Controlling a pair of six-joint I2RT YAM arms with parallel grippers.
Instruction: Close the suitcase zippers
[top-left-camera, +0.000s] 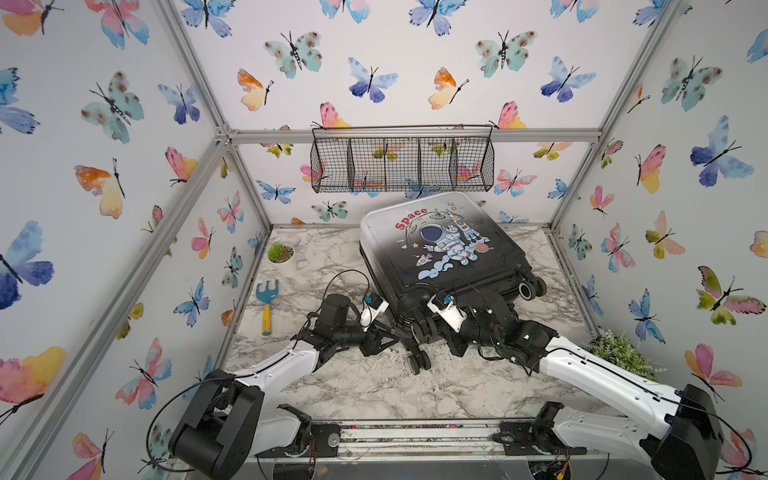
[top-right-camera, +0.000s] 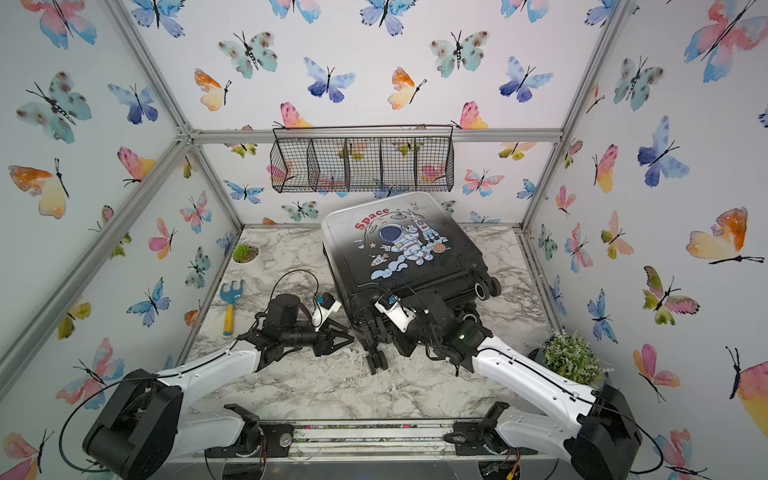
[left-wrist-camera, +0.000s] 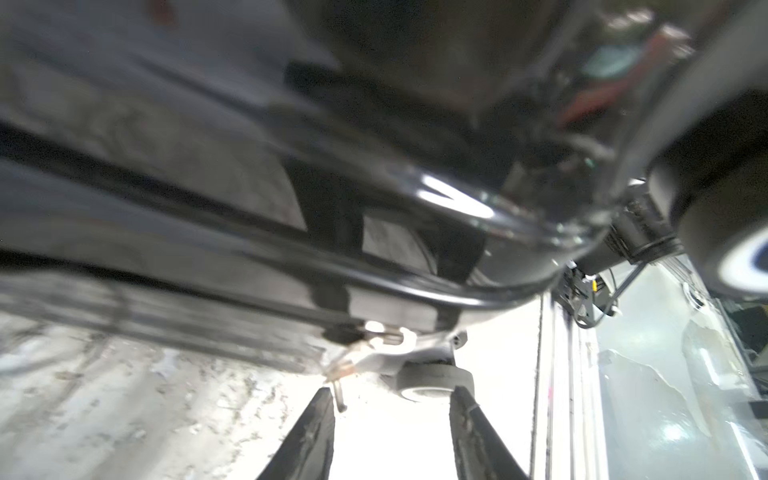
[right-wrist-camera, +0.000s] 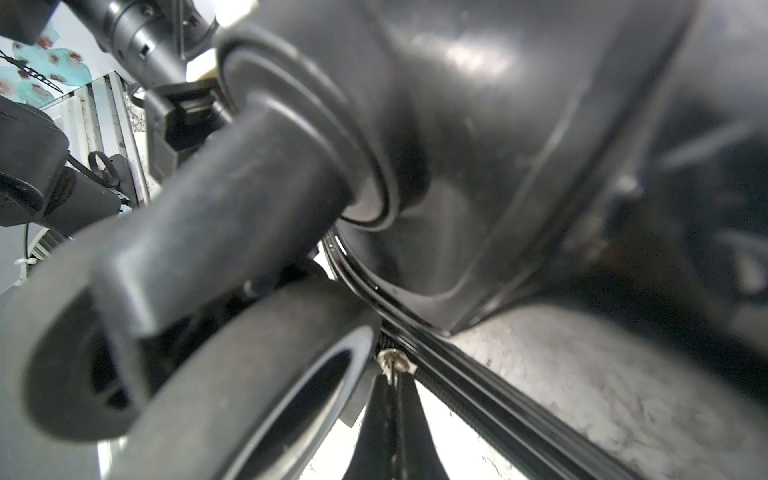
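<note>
A black-and-white hard-shell suitcase with an astronaut print lies on the table, wheels toward the front. In the left wrist view its glossy black side fills the top, with a small zipper pull below the lower edge. My left gripper is part open beside that edge; the pull is near its left fingertip, with nothing seen clasped. My right gripper is shut at the front edge, its tips on a small pale metal zipper pull by the zipper track. The far zipper run is hidden.
Suitcase wheels crowd the right gripper's left side; another front wheel stands between the arms. A toy fork and small plant lie left, a bushy plant right. The front table is clear.
</note>
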